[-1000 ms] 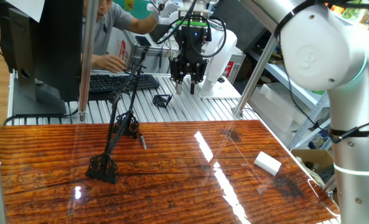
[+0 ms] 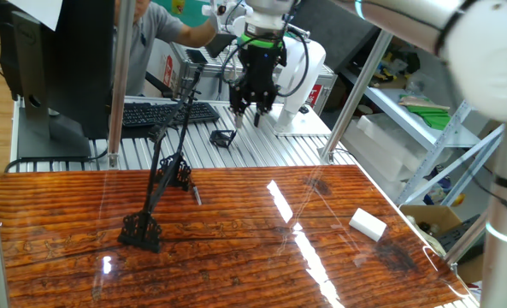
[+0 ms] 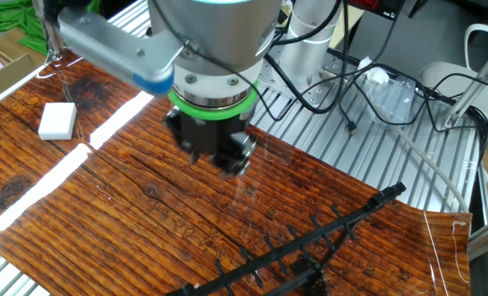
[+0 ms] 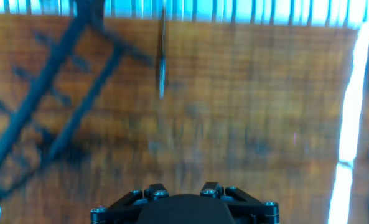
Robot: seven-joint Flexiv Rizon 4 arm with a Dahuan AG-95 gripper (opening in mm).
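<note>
My gripper (image 2: 248,121) hangs in the air, its two fingertips apart and nothing visible between them. In the wrist view its fingers (image 4: 156,190) show at the bottom edge with a gap between them. A black rack (image 2: 155,197) with two long pegged bars stands at the left of the wooden table; it crosses the wrist view as a blurred dark frame (image 4: 60,93). Beside the rack lies a thin pen-like tool (image 2: 197,196), which also shows in the wrist view as a slim rod (image 4: 162,78). Toward the right sits a white block (image 2: 368,224).
The glossy wooden table (image 2: 236,257) has free room in its middle. Behind it, on a ribbed metal surface, are a keyboard (image 2: 169,114), a monitor (image 2: 78,85) and a small black object (image 2: 222,138). A person sits at the back left.
Over the last second my gripper shifted slightly left in exterior view 1, and the near arm link swung across at the upper right. The rack, the tool and the block stayed put.
</note>
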